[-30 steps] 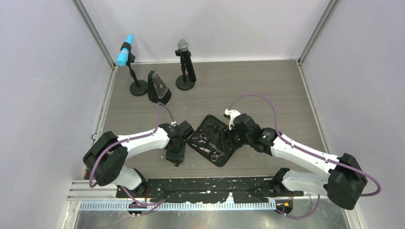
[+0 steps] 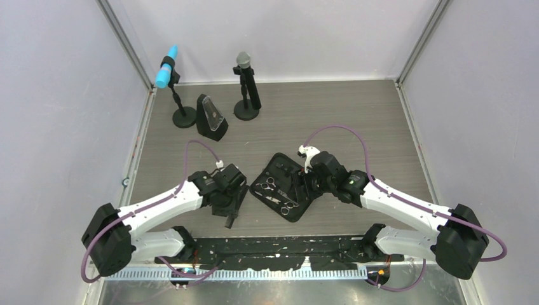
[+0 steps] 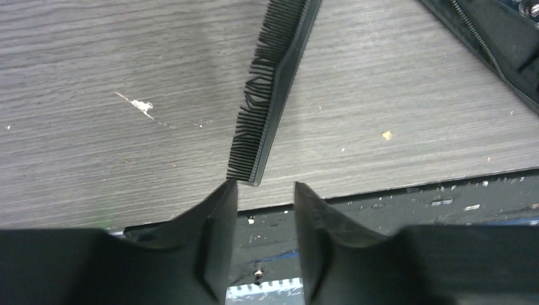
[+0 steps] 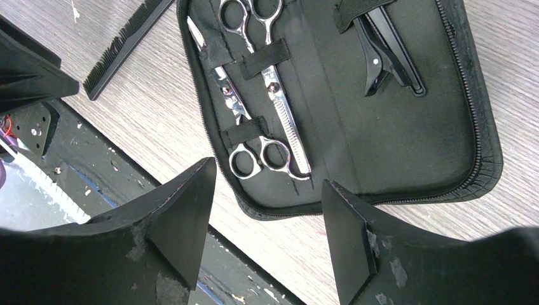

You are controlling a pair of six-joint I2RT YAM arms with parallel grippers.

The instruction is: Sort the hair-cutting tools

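Note:
A black comb (image 3: 274, 95) lies flat on the table, its near end just beyond the fingertips of my left gripper. That gripper is part open and nothing shows between its fingers. The open black case (image 4: 394, 152) holds two pairs of steel scissors under straps, one pair (image 4: 235, 105) being thinning scissors (image 4: 279, 101), plus black clips (image 4: 388, 57) under another strap. Over the case's near edge, my right gripper stands wide open and empty. From above, the comb (image 2: 241, 197) shows only partly past the left gripper.
At the back left stand a blue object on a stand (image 2: 167, 70), a black metronome (image 2: 211, 119) and a microphone on a stand (image 2: 246, 89). The table's back right is bare. A dark rail (image 2: 273, 245) runs along the front edge.
My left arm has moved left, away from the case, uncovering part of the comb beside it. The right arm and the case have stayed put.

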